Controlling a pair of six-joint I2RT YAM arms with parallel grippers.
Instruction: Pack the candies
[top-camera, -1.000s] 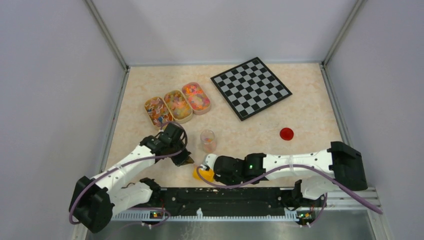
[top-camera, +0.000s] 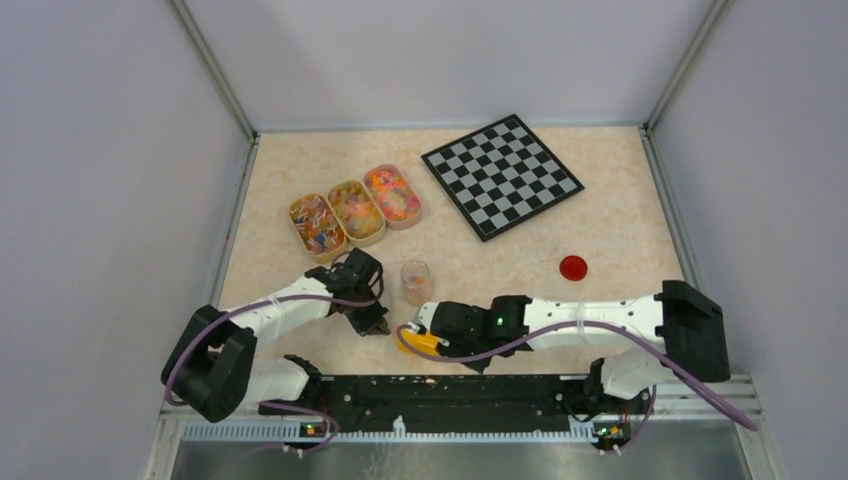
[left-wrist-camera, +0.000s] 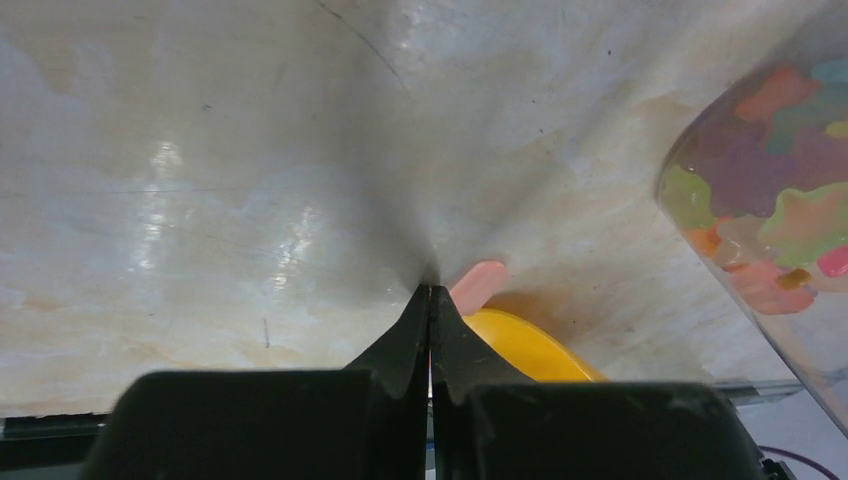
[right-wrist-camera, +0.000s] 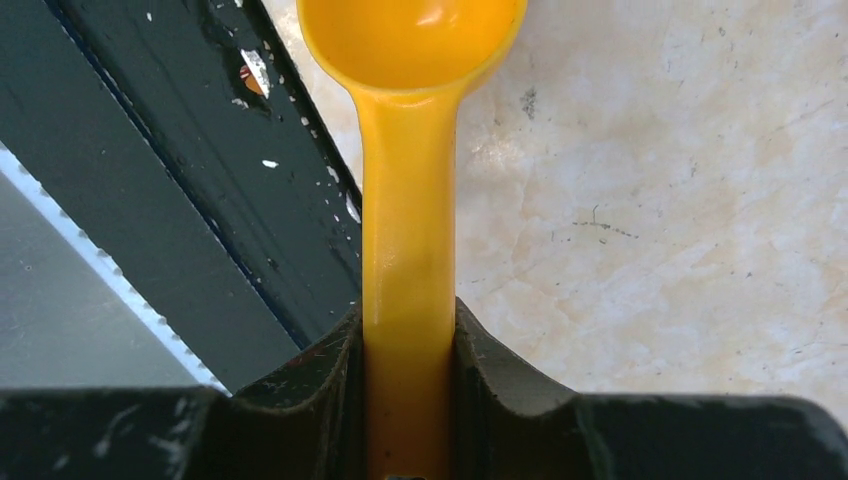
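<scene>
Shut, with nothing showing between its fingers, my left gripper has its tips down near the table. A small pink candy (left-wrist-camera: 482, 284) lies right at those tips, beside the rim of the yellow scoop (left-wrist-camera: 535, 348). The right gripper is shut on the scoop's handle (right-wrist-camera: 408, 215), and the scoop's bowl (right-wrist-camera: 412, 35) looks empty in the right wrist view. A clear jar (top-camera: 416, 284) stands just behind the scoop, with colourful candies (left-wrist-camera: 760, 190) in it.
Three tubs of candies (top-camera: 355, 210) stand at the back left. A checkered board (top-camera: 502, 176) lies at the back, and a red lid (top-camera: 573, 267) is at the right. The table between jar and lid is clear.
My left gripper's tips have moved right and towards the front edge, closer to the scoop. The scoop has shifted a little to the right in the right gripper. Jar and tubs have not moved.
</scene>
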